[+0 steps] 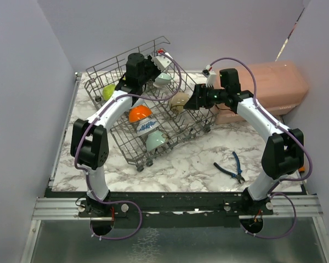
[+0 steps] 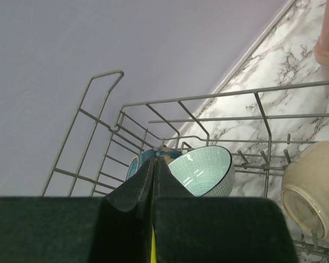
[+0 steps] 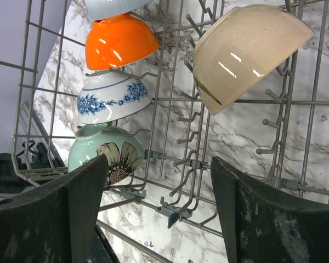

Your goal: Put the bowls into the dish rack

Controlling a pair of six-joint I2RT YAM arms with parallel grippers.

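The wire dish rack (image 1: pixel 131 148) holds an orange bowl (image 3: pixel 120 41), a blue-floral white bowl (image 3: pixel 112 96), a celadon flower bowl (image 3: pixel 107 153), a beige bowl (image 3: pixel 247 55) and a pale green bowl (image 2: pixel 203 170); a yellow-green bowl (image 1: pixel 108 92) is at its left. My left gripper is shut, nothing visible between its fingers, above the back of the rack near the pale green bowl. My right gripper stands open with nothing between its fingers, over the rack's right side, just in front of the beige bowl.
A salmon-pink bin (image 1: pixel 279 87) stands right of the rack. Blue-handled pliers (image 1: pixel 227 172) lie on the front right counter. The counter in front of the rack is mostly clear. Walls enclose the back and sides.
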